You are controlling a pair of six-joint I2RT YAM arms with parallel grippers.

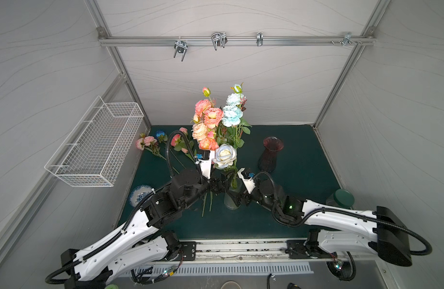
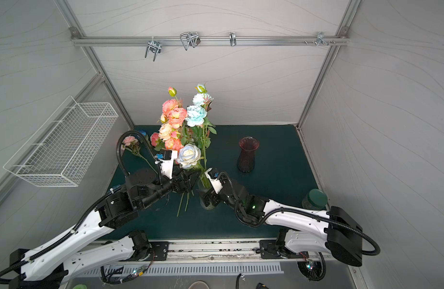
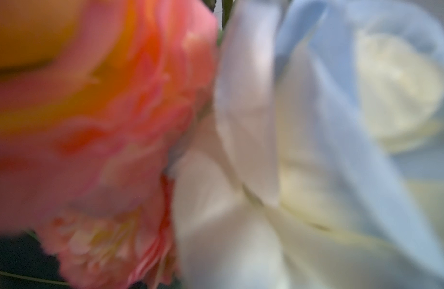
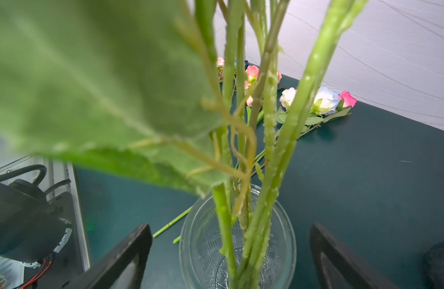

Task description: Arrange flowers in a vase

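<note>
A clear glass vase (image 4: 188, 245) stands in the middle of the table, holding several green stems (image 4: 279, 163). Above it rise coral and peach blooms (image 1: 212, 117), light blue ones (image 1: 232, 115) and a whitish rose (image 1: 225, 155). My right gripper is open, its fingers apart on either side of the vase and stems, touching neither as far as shows. By the stems just above the vase, my left gripper (image 1: 225, 180) is open by its dark fingers in the top views. Coral and white petals (image 3: 241, 216) fill the left wrist view and hide its fingers.
A dark red vase (image 1: 270, 153) stands to the right. Loose flowers (image 1: 147, 141) lie at the back left. A patterned plate (image 1: 141, 194) is at the left, a green-lidded jar (image 1: 343, 198) at the right. A wire basket (image 1: 101, 142) hangs on the left wall.
</note>
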